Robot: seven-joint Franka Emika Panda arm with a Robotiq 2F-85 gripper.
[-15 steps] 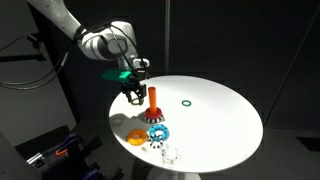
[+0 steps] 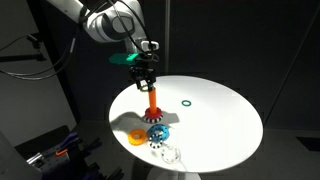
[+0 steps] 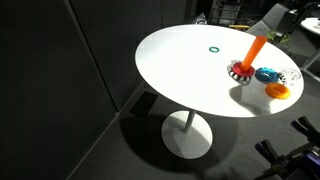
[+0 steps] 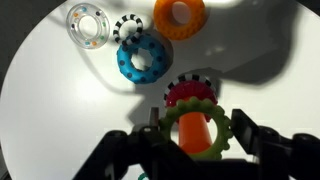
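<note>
My gripper is shut on a green ring, whose two sides rest between the dark fingertips. In the wrist view, the orange post shows through the ring's opening, with a red ring around its base. From exterior view 1, the gripper is close to the top of the upright post; whether the ring is around the post or only above it, I cannot tell. The post stands clear of the table's edge in exterior view 2.
Loose on the white round table lie an orange ring, a blue ring, a clear ring and a small black-and-white ring. Farther off is a thin teal ring. The table's right side is bare.
In exterior view 1 my gripper has risen and moved right, toward the top of the post, with the green ring in it. The rings on the table stay put.
</note>
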